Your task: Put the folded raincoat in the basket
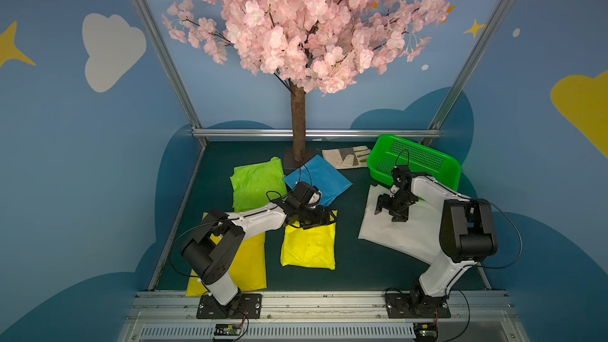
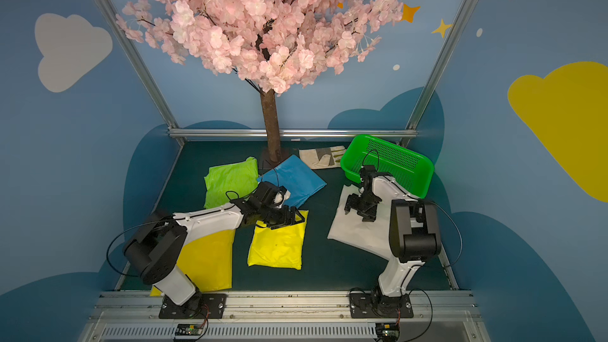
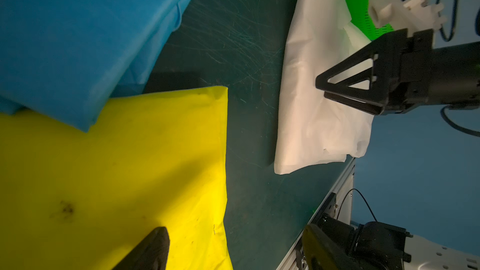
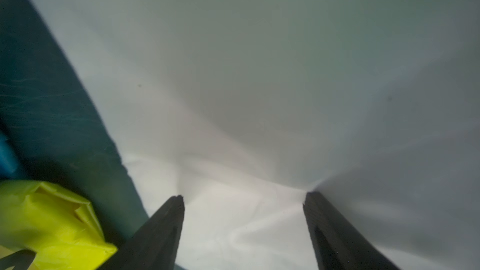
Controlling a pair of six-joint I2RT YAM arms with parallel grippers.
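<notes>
Several folded sheets of coloured, coat-like material lie flat on the dark green table; which is the raincoat I cannot tell. The bright yellow one (image 1: 308, 248) is in front at the centre. Over its upper right corner hovers my left gripper (image 1: 330, 216), its fingers (image 3: 149, 250) apart with nothing between them. My right gripper (image 1: 388, 213) is low over the left part of the white folded sheet (image 1: 373, 226), also with its fingers (image 4: 167, 225) apart. Behind the right arm stands the green basket (image 1: 449, 169), which looks empty where its inside shows.
A blue folded sheet (image 1: 323, 180), a lime green one (image 1: 256, 183) and a darker yellow one (image 1: 250, 262) lie around the left side. A white and grey work glove (image 1: 345, 157) rests beside the basket. The tree trunk (image 1: 298, 120) rises at the back. Bare table shows between bright yellow and white sheets.
</notes>
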